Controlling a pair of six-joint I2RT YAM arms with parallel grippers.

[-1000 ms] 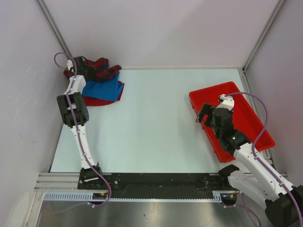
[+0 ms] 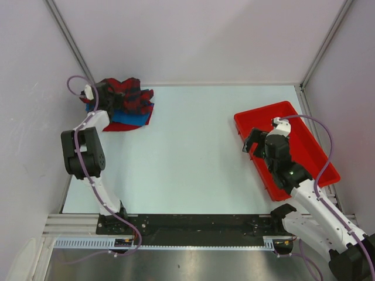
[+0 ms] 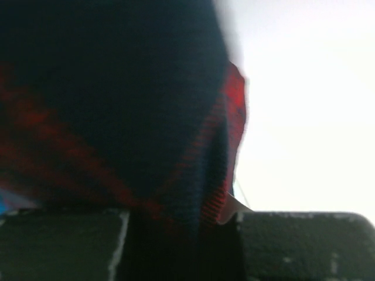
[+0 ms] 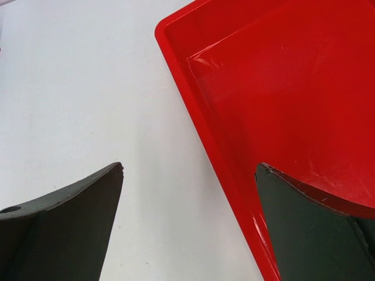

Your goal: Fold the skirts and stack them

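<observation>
At the far left corner a red-and-dark plaid skirt (image 2: 133,96) is bunched over a folded blue cloth (image 2: 130,119), with red cloth (image 2: 120,127) beneath. My left gripper (image 2: 106,100) is shut on the plaid skirt; in the left wrist view the fabric (image 3: 117,105) fills much of the frame between and above the fingers. My right gripper (image 2: 256,142) stands open at the left rim of the red bin, with nothing between its fingers.
An empty red bin (image 2: 299,146) lies at the right of the white table (image 2: 181,152). The centre of the table is clear. Walls bound the left, back and right sides.
My left gripper has come toward the front with the plaid skirt, which now covers more of the blue cloth. The right arm is unchanged.
</observation>
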